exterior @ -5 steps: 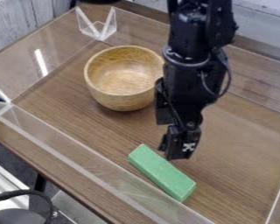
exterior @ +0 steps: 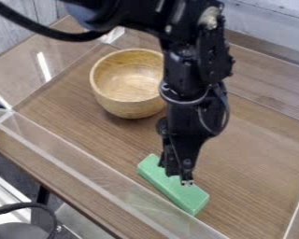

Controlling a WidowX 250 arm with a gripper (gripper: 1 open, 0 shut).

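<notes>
A black gripper (exterior: 177,173) points down from the arm at the top centre, its fingertips low over the upper half of a green block (exterior: 185,196). Whether the fingers touch the block or have anything between them I cannot tell. The block is a long bar lying diagonally on the wooden table near the front.
A tan bowl (exterior: 124,86) stands at the back left, beside the arm. A clear strip or wall edge runs along the table's front left, with dark cables beyond it at the lower left. The right side of the wooden table (exterior: 258,140) is clear.
The gripper has moved down and a little left onto or just above the green block, covering part of it. The block appears to lie in the same place.
</notes>
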